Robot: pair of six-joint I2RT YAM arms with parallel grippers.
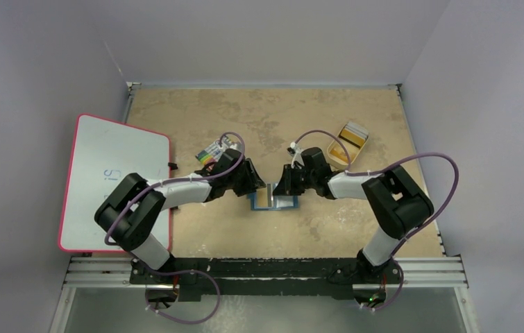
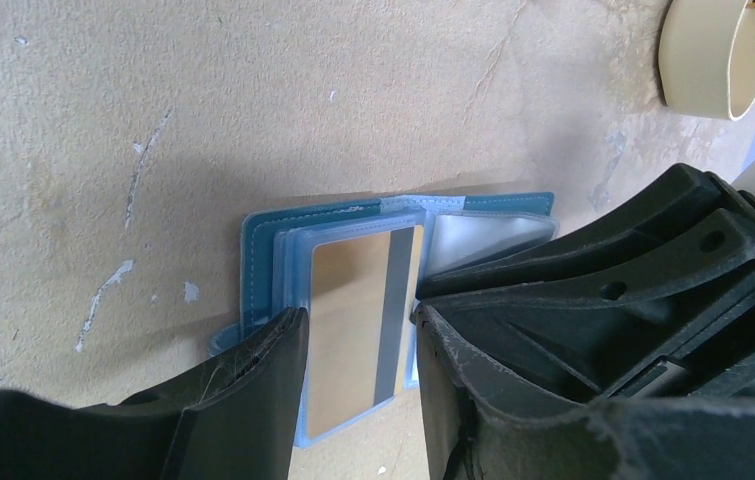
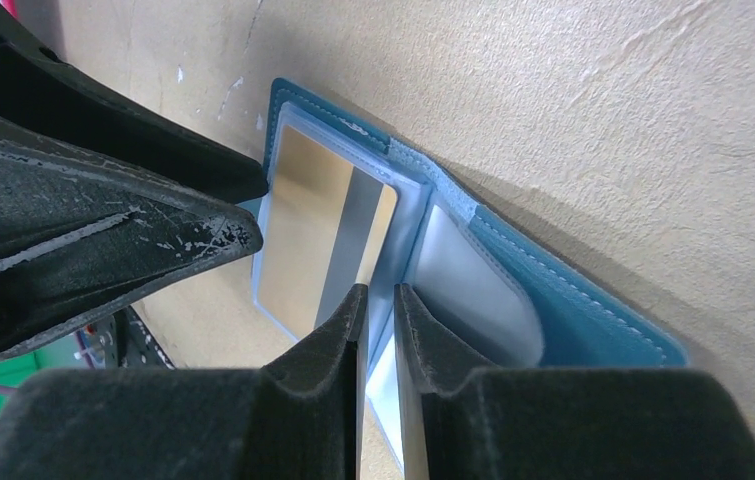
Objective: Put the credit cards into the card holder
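Note:
The open blue card holder (image 1: 273,208) lies mid-table beneath both grippers. A gold card with a dark stripe sits in its left side, framed by blue-tinted plastic; the right wrist view shows the same card (image 3: 303,220). Clear sleeves (image 3: 473,290) on the right side look empty, one page lifting. My left gripper is open, its fingers apart over the card without gripping it. My right gripper stands narrowly open at the card's right edge, near the fold; a strip of plastic shows between its fingers, and contact cannot be judged.
A beige tray (image 1: 334,154) holding more gold cards stands at the back right. Multicoloured items (image 1: 212,152) lie behind my left arm, and a whiteboard (image 1: 113,194) covers the left side. The two grippers are very close together. Table space in front of the holder is free.

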